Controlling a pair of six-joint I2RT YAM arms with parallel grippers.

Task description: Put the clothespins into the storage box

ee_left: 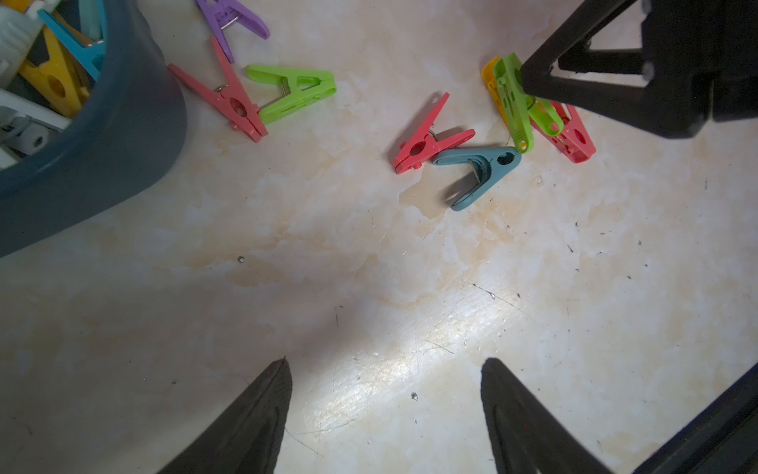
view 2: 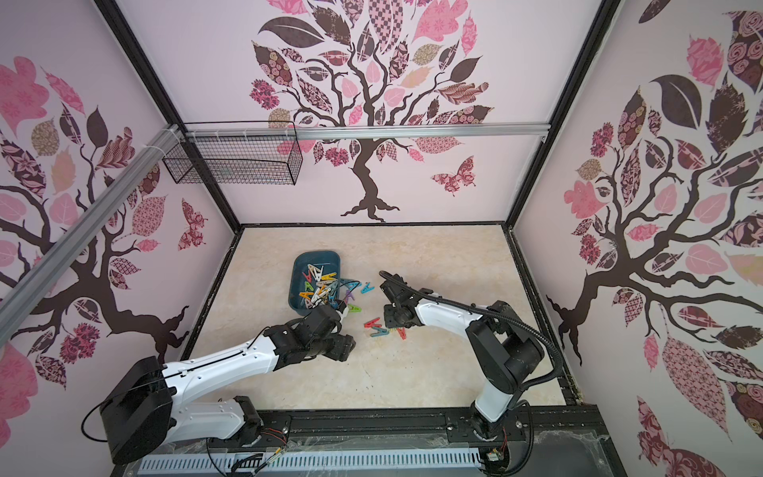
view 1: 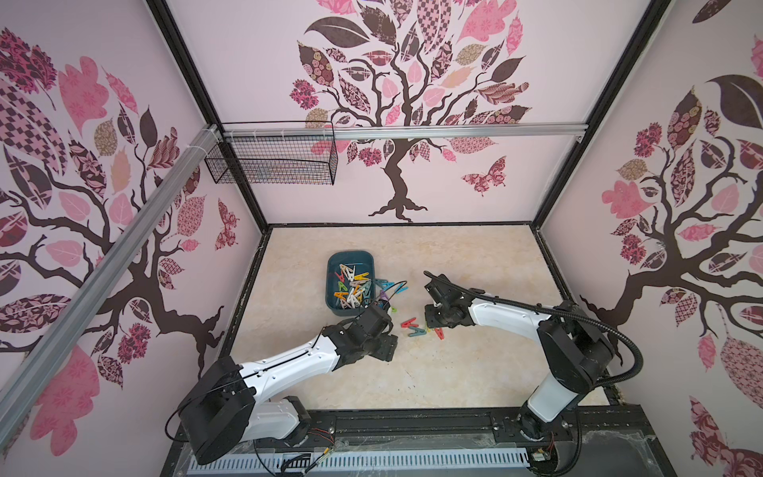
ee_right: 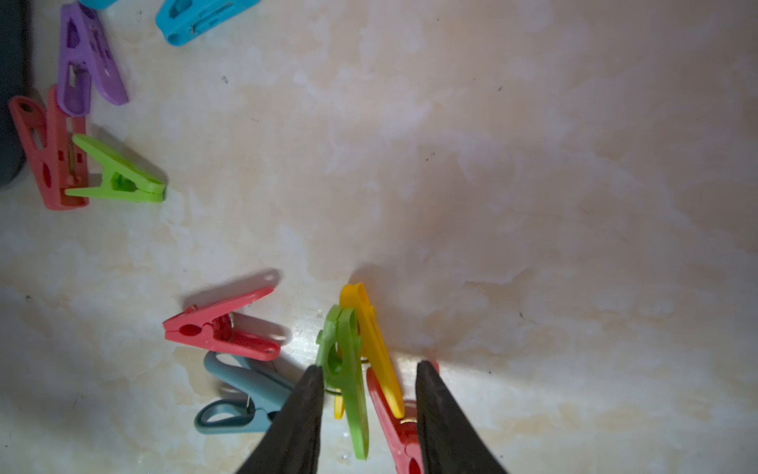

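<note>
The dark teal storage box stands left of centre with many clothespins inside. In the right wrist view, my right gripper is open above a cluster: a green clothespin, a yellow one and a red one lie between or below its fingers. Just left of these are another red clothespin and a grey-blue one. My left gripper hangs open over bare table, nothing between its fingers. Near the box lie a red clothespin, a green one and a purple one.
Blue clothespins lie just right of the box. Both arms reach in from the front, their grippers fairly close together. Bare table stretches behind the right arm and along the front. A wire basket hangs high at the back left.
</note>
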